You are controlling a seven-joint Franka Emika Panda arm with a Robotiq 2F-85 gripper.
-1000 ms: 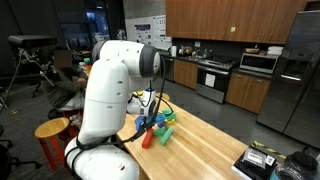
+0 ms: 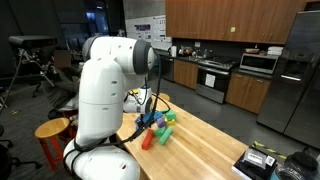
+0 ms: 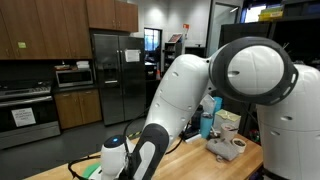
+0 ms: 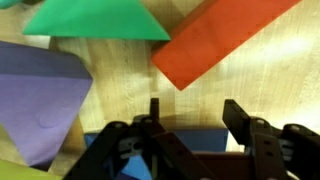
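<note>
In the wrist view my gripper has its two dark fingers apart, with a gap between the tips. A blue block shows low in that gap, and blue also shows left of the left finger; whether the fingers touch it I cannot tell. Ahead of the fingertips lies a red block on the wooden table. To its left a green block reaches close to the red block's corner. A purple block lies at the left, with a yellow-green piece at the lower left corner.
Seen from exterior view 1, the blocks are crowded around the gripper at the left of the table, whose middle is clear. Exterior view 2 has a blue-green cup and other items towards the right.
The gripper end of the arm has risen slightly among the blocks. Most of the blocks look unmoved.
</note>
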